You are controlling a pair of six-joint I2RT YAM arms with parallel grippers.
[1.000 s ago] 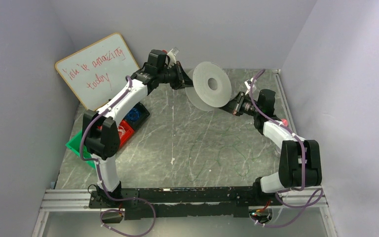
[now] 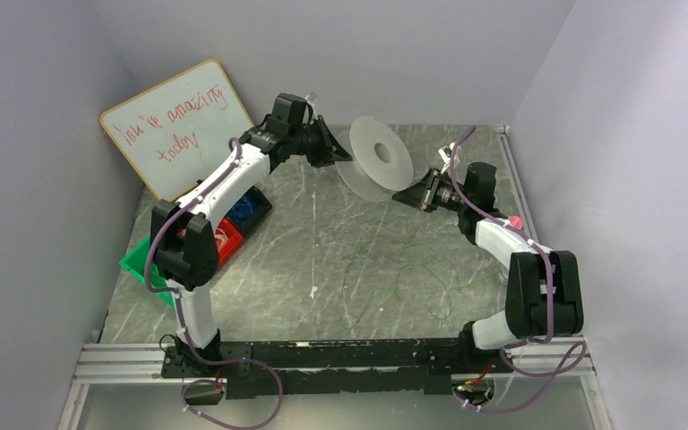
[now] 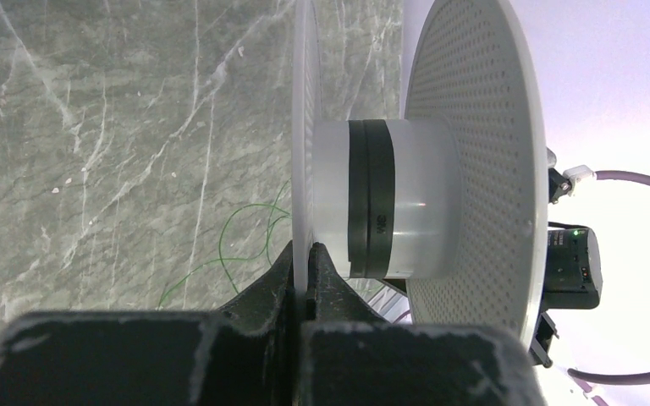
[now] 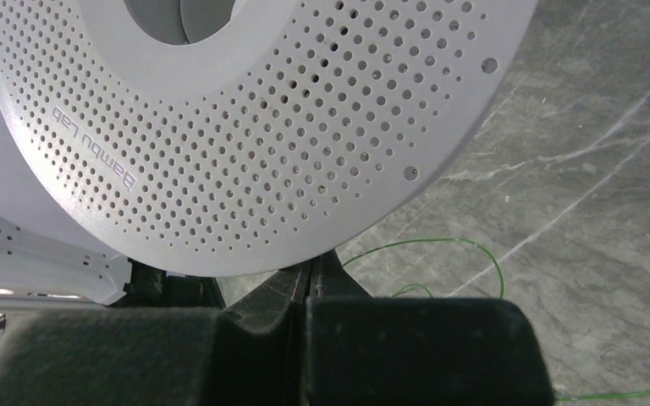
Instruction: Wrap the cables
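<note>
A large white spool [image 2: 395, 167] with two perforated flanges hangs tilted above the far part of the table. My left gripper [image 2: 346, 159] is shut on the rim of its left flange; the left wrist view shows that rim running between the fingers, with a dark band [image 3: 371, 194] around the hub. My right gripper [image 2: 402, 196] is shut beside the lower edge of the other flange, where the spool [image 4: 220, 169] hides its tips in the right wrist view. Whether it touches the spool or pinches a strand cannot be told. A thin green cable [image 2: 401, 271] lies in loose curves on the table.
A green bin [image 2: 134, 261], a red bin [image 2: 233, 242] and a black bin [image 2: 258, 213] stand at the left under the left arm. A whiteboard [image 2: 179, 125] leans behind them. The middle of the grey table [image 2: 291, 287] is open apart from the cable.
My left gripper has tilted and shifted slightly nearer, bringing the spool slightly left and toward the front. My right gripper has barely moved.
</note>
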